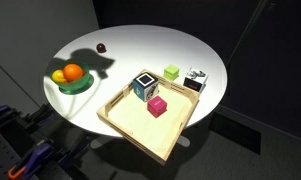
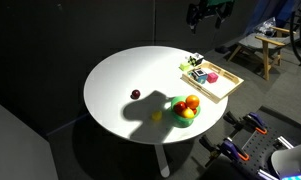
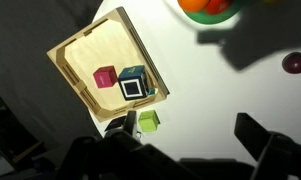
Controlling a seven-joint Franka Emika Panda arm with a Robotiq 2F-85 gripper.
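Observation:
My gripper hangs over the white round table [image 3: 215, 110], open, with a lime green cube and bare table showing between its black fingers. A wooden tray [image 1: 126, 126] holds a pink cube [image 1: 157, 106] and a dark blue patterned cube [image 1: 146, 86]. Just outside the tray are a lime green cube [image 1: 171, 72] and a black-and-white cube [image 1: 196, 78]. At the table's other side a green bowl [image 1: 78, 88] holds oranges and other fruit. Nothing touches my gripper in the wrist view.
A dark red round fruit [image 2: 136, 94] lies alone on the table. Close to the bowl sits a yellow fruit [image 2: 157, 117]. Much of the table's middle is clear. Raised sides [image 3: 63, 74] surround the tray, which reaches the table's edge.

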